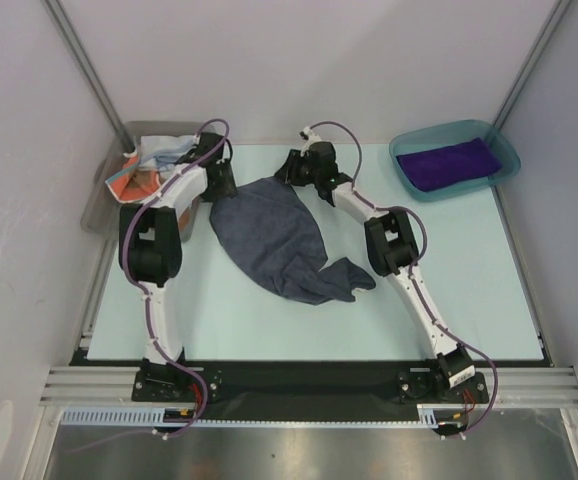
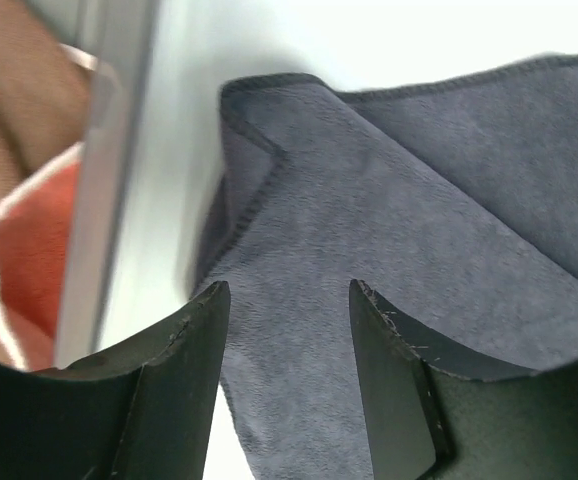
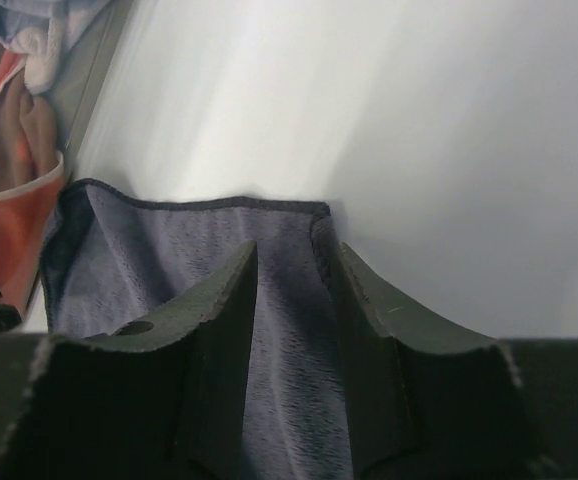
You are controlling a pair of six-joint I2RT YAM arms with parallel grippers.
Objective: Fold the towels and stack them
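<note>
A dark grey-blue towel [image 1: 274,235] lies spread and rumpled over the middle-left of the white table, its lower right part bunched. My left gripper is open above its far left corner, which is turned over on itself. At the far right corner, my right gripper stands part open, and the towel's edge [image 3: 314,215] runs up between its fingers; a firm hold does not show. A folded purple towel [image 1: 449,164] rests in the teal basket [image 1: 502,150] at the far right.
Beside my left arm, a grey bin [image 1: 97,212] holds several crumpled towels, among them an orange one [image 1: 134,187] and a light blue one [image 1: 164,150]. Its wall stands close to the left gripper. The table's front and right are otherwise bare.
</note>
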